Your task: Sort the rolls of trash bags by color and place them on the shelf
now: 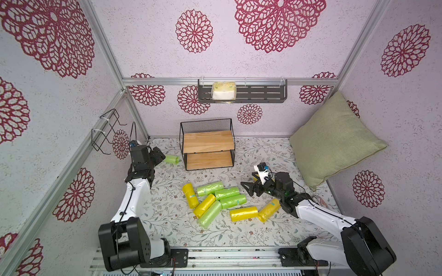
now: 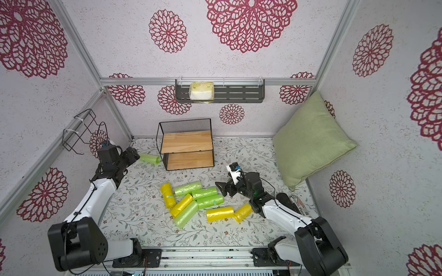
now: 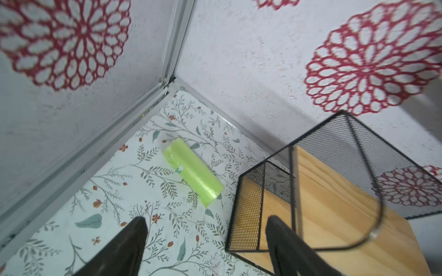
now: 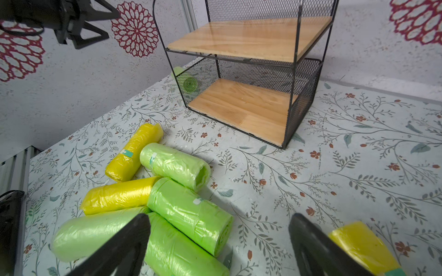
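Observation:
A green roll (image 3: 193,171) lies on the floor left of the two-tier wire shelf (image 1: 209,141), outside its side. Both wooden tiers are bare. My left gripper stands open and empty; in the top left view its fingers are close to that roll's left end. Several green rolls (image 1: 209,188) and yellow rolls (image 1: 244,213) lie in a loose cluster on the floor in front of the shelf. My right gripper is open with nothing between its fingers, low over the floor at right. A yellow roll (image 4: 366,248) shows beside its right finger.
The shelf's thin black frame (image 3: 294,193) rises near my left gripper. A green pillow (image 1: 338,142) leans at the right wall. Overhead, a dark rack (image 1: 257,93) bears a wrapped package (image 1: 224,91). Floor between shelf and pillow is clear.

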